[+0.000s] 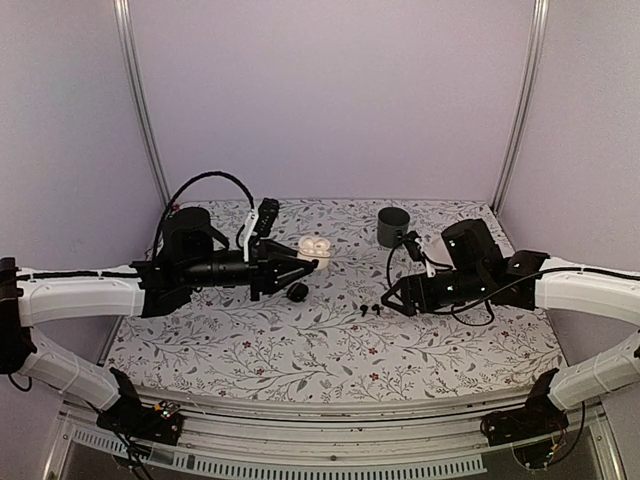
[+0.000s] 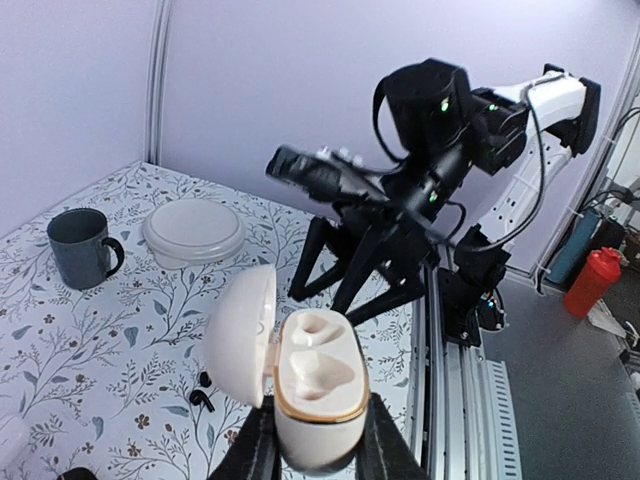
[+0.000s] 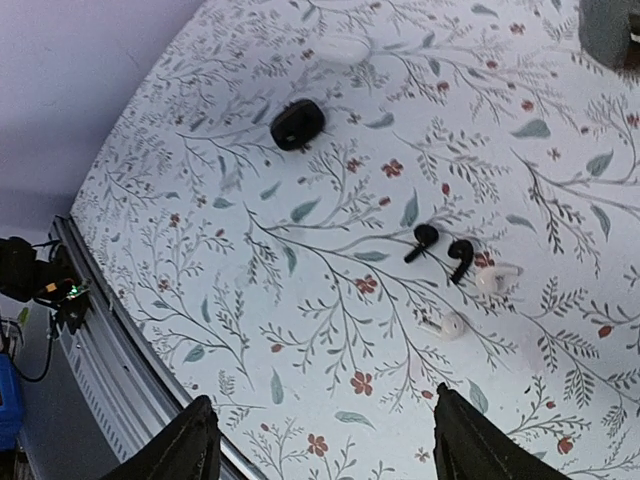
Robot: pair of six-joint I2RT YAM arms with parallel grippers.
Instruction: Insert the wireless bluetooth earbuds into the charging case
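My left gripper [image 1: 305, 268] is shut on the white charging case [image 2: 318, 400], held in the air with its lid open and two empty-looking earbud slots facing up. My right gripper [image 1: 393, 300] is lower, right of the case, its fingers apart and empty over the table. In the right wrist view two black earbuds [image 3: 425, 238] and two white earbuds [image 3: 448, 324] lie on the floral cloth below it.
A dark mug [image 1: 393, 225] stands at the back, with a white round lidded item [image 2: 194, 232] beside it. A small black case [image 3: 297, 124] lies on the cloth to the left. The front middle is clear.
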